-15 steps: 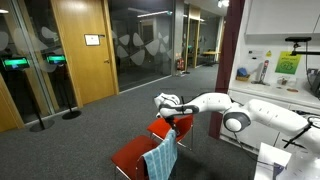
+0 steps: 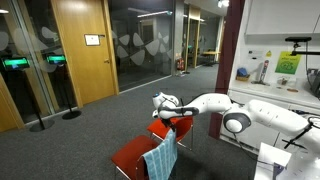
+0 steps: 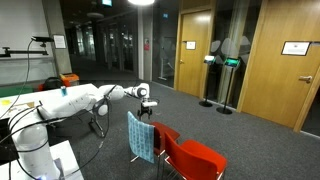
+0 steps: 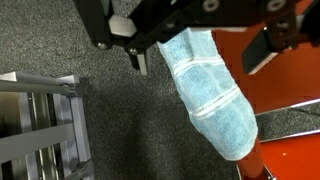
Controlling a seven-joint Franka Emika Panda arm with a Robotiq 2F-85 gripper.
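A light blue towel (image 4: 213,95) with white stripes hangs over a red chair, below and between the spread fingers in the wrist view. In exterior view 1 the towel (image 2: 160,160) drapes down from the chair back, and exterior view 2 shows the towel (image 3: 141,140) from another side. My gripper is open, with its dark fingers (image 4: 265,48) wide apart. From outside, the gripper (image 2: 162,108) appears small, above and near the towel's upper end. Whether any finger touches the cloth I cannot tell.
Red chairs stand close together, one with its red seat (image 3: 195,158) in front. Grey carpet (image 2: 75,145) lies free to the left in exterior view 1. A white cabinet (image 2: 280,85) stands behind the arm. Grey metal bars (image 4: 40,140) show at the wrist view's lower left.
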